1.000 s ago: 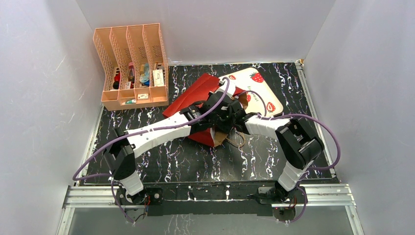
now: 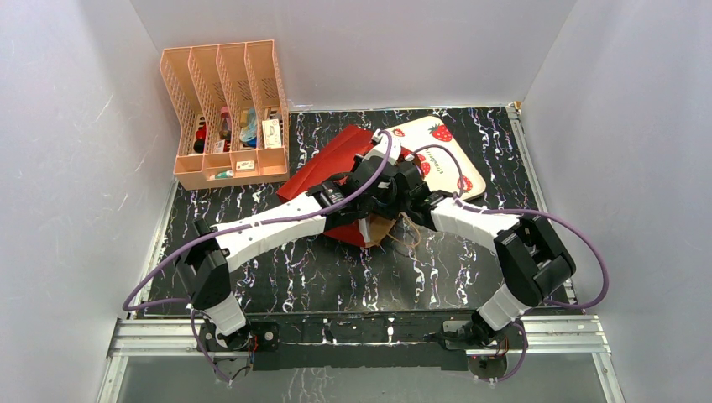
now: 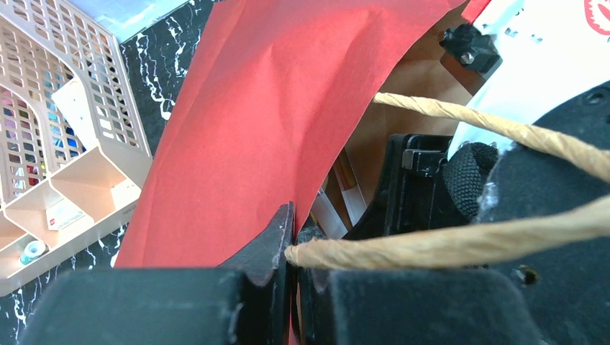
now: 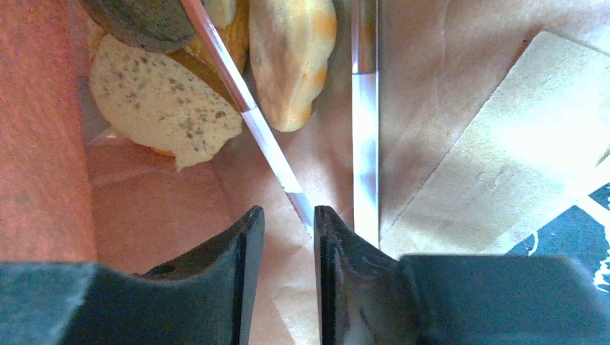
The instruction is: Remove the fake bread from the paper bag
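Note:
The red paper bag [image 2: 323, 159] lies open beneath both arms in the top view. My left gripper is shut on the thin edge of its opening, and red paper shows between the fingers. In the right wrist view I look into the bag: a speckled bread piece [image 4: 158, 100] and a pale, browned bread roll [image 4: 291, 65] lie at the far end. My right gripper is open at the bag's mouth, apart from both pieces. One slim stick's tip reaches close to its right finger [image 4: 325, 226] in the picture.
Two slim sticks with brown and white parts [image 4: 365, 136] lie inside the bag. A dark round object [image 4: 147, 25] overlaps the speckled bread. Rope handles [image 3: 431, 241] cross the opening. A peach organizer [image 2: 227, 164] stands back left; a strawberry-print board [image 2: 453, 159] lies back right.
My right arm has shifted, its elbow moving toward the right and slightly forward. The left arm and the bag look nearly unmoved.

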